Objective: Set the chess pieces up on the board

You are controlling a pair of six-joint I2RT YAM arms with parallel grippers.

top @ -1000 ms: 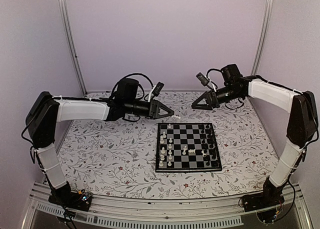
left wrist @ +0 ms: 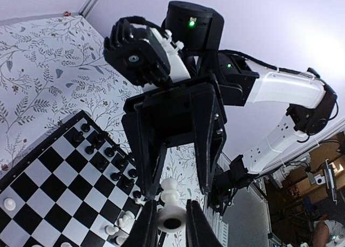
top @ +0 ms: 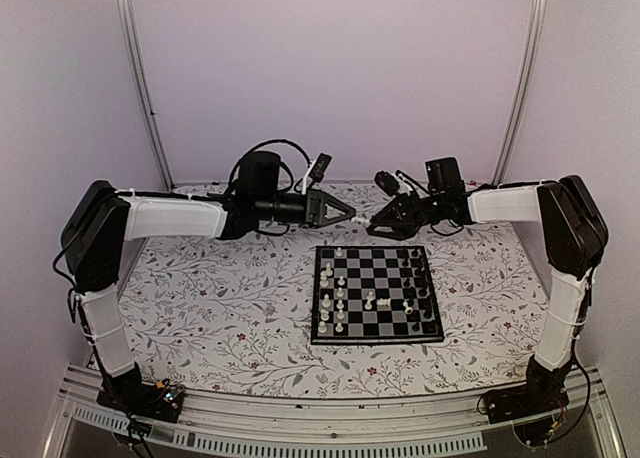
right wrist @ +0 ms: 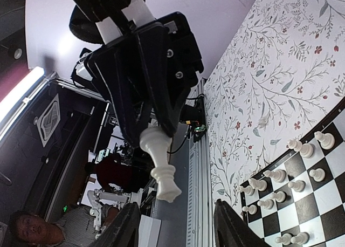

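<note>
A white chess piece (top: pixel 360 219) is held in the air above the board's far edge, with my left gripper (top: pixel 350 215) shut on one end. In the right wrist view the piece (right wrist: pixel 161 166) sticks out from the left fingers, its free end toward my right gripper. That gripper stands open, its fingers apart, facing the piece. From the left wrist view, the right fingers (left wrist: pixel 204 166) straddle the far end; no contact is visible. The chessboard (top: pixel 374 342) carries white pieces (top: pixel 340 305) mostly along its left and dark pieces (top: pixel 421 293) along its right.
A white piece (top: pixel 384 302) lies on its side on the board, near another white piece (top: pixel 370 300). Much of the board's middle is empty. The patterned table (top: pixel 230 308) is clear left and right of the board. Both grippers are very close together.
My right gripper has come left and down to the white piece. The left gripper, still holding the piece, has shifted slightly up and to the right. Pieces on the board look unmoved.
</note>
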